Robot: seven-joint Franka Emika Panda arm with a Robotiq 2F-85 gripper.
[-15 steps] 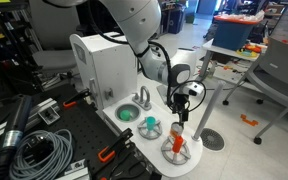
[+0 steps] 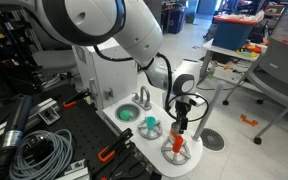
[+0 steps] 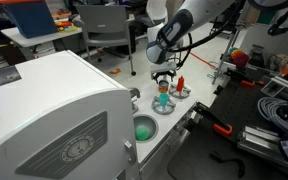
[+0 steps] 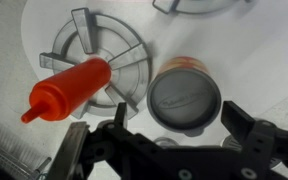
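A round container with a dark grey top and a tan-orange side (image 4: 184, 96) stands just ahead of my gripper, roughly centred between the fingers. The gripper is open, with a finger (image 4: 116, 132) on either side of the container's line; whether the pads touch it cannot be told. To its left in the wrist view, a red squeeze bottle (image 4: 72, 88) rests on a grey burner-like ring (image 4: 124, 62). In the first exterior view the white-bodied wrist (image 2: 184, 85) is low over the counter, behind the red bottle (image 2: 178, 142).
A turquoise cup (image 2: 151, 121) sits on another ring, left of the gripper. Farther left are a sink (image 2: 125, 113) with a green item and a faucet (image 2: 142, 94). A thin pole (image 2: 210, 100) rises to the right of the arm.
The arm has come down and slightly forward over the last second, bringing the gripper lower near the container. The bottle and the turquoise cup appear unmoved.
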